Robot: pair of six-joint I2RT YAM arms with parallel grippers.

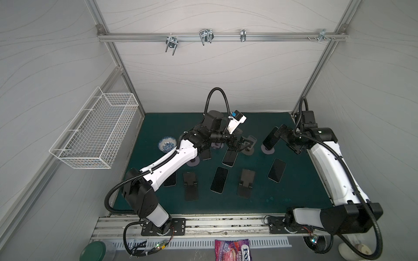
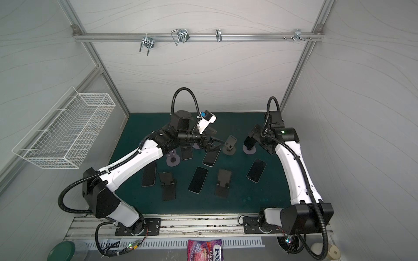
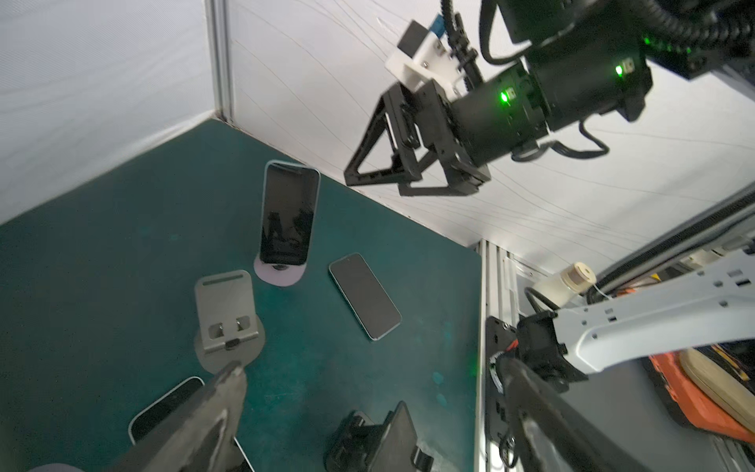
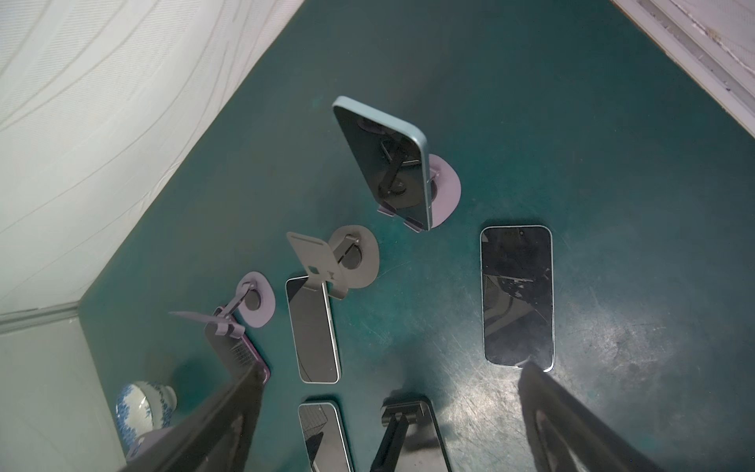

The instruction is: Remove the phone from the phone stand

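A dark phone with a pale blue edge (image 3: 289, 212) leans upright on a stand with a round mauve base (image 3: 280, 273), at the back right of the table. Just to the right of this phone, my right gripper hangs in the air without touching it. The fingers of the right gripper are spread apart, nothing between them. My left gripper also stands open and empty, above the table's middle near an empty grey stand (image 3: 226, 310). In the top left view the phone (image 1: 271, 138) is partly beside the right gripper's dark body.
Several phones lie flat on the green table, one of them (image 4: 517, 295) in front of the upright phone. Two black folding stands (image 1: 246, 182) (image 1: 190, 186) sit near the front. A blue-patterned bowl (image 1: 167, 144) is at the back left.
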